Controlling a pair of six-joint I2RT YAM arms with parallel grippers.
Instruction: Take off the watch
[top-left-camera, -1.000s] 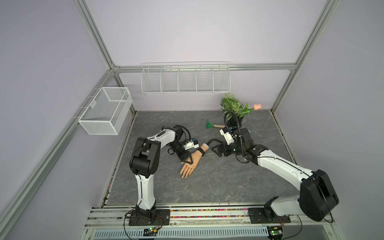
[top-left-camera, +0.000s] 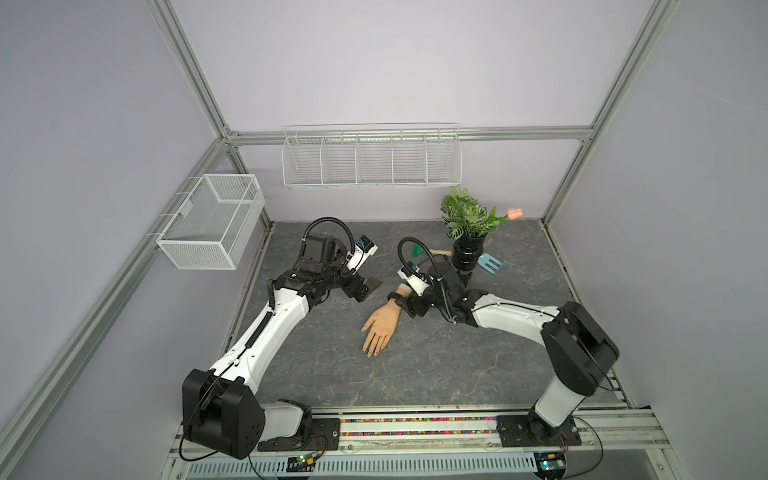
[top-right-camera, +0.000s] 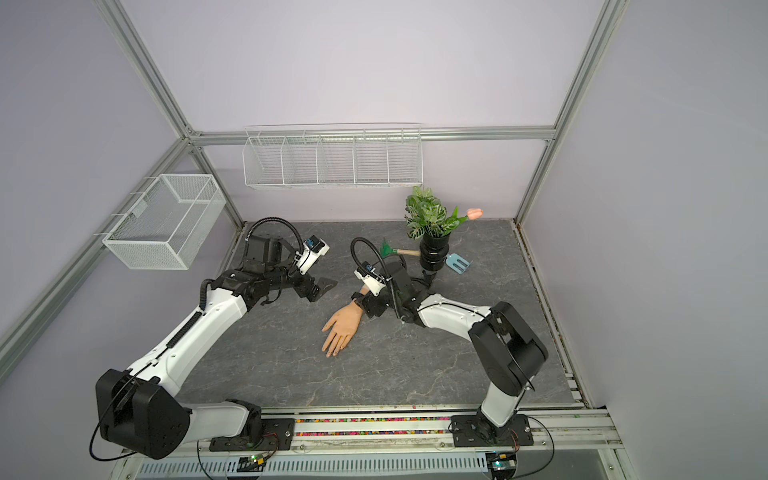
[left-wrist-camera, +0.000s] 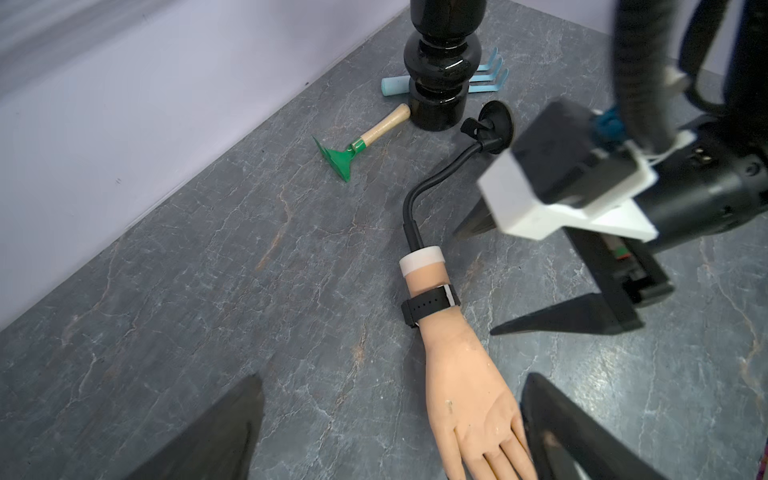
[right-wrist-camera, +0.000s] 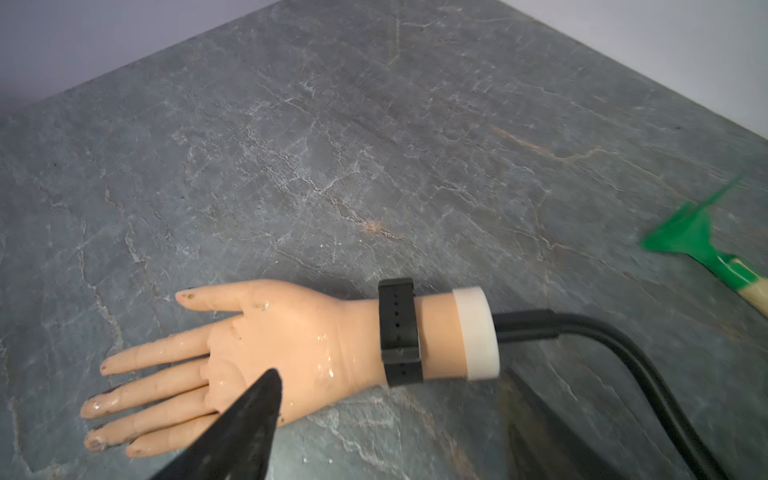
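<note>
A black watch (right-wrist-camera: 397, 320) is strapped round the wrist of a model hand (right-wrist-camera: 280, 344) lying palm up on the table. In the left wrist view the watch band (left-wrist-camera: 429, 304) sits just below the hand's white end cap. My right gripper is beside the wrist, its fingers apart and pointing toward the watch, with nothing held. The right wrist view has its blurred fingers (right-wrist-camera: 240, 428) spread in the foreground. My left gripper stands open and empty, off to the left of the hand, as the top left view shows. The far side of the watch is hidden.
A black bent tube (right-wrist-camera: 632, 360) runs from the hand to a suction base (left-wrist-camera: 497, 126). Behind are a black vase (left-wrist-camera: 438, 72), a blue fork (top-left-camera: 489, 263) and a green tool (left-wrist-camera: 340, 160). The front of the table is clear.
My left arm has drawn back from the hand toward the upper left. My right arm has swung left, bringing its gripper to the watch. The hand stays on the table.
</note>
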